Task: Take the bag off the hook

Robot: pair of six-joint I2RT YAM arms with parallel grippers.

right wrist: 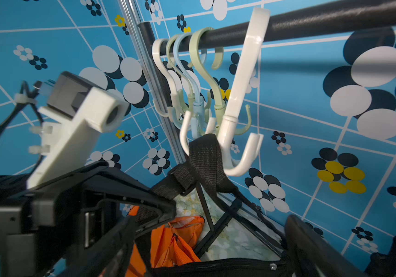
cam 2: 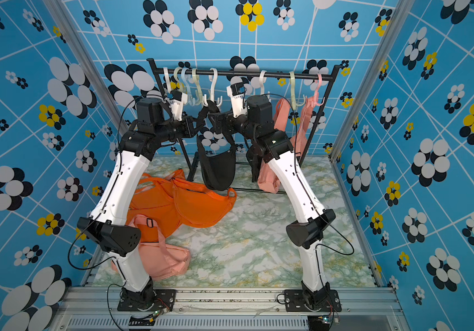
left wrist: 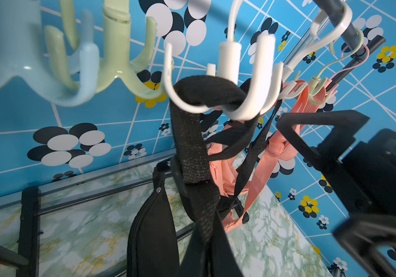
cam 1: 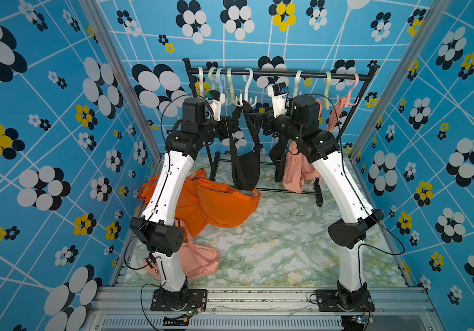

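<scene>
A black bag (cam 1: 246,171) hangs by its strap (right wrist: 204,157) looped over a white multi-prong hook (left wrist: 262,69) on the rail. My left gripper is shut on the strap below the hook, where the webbing runs down between its fingertips. My right gripper stands open just right of the hanging strap in the top views, its fingers either side of the strap's lower part in the right wrist view. Whether it touches the strap I cannot tell.
Pale green and blue hooks (right wrist: 198,110) crowd left of the white hook. Pink bags (cam 1: 297,171) and another dark bag hang at the right. An orange bag (cam 1: 220,207) and a pink bag (cam 1: 198,259) lie on the marble floor; its front right is clear.
</scene>
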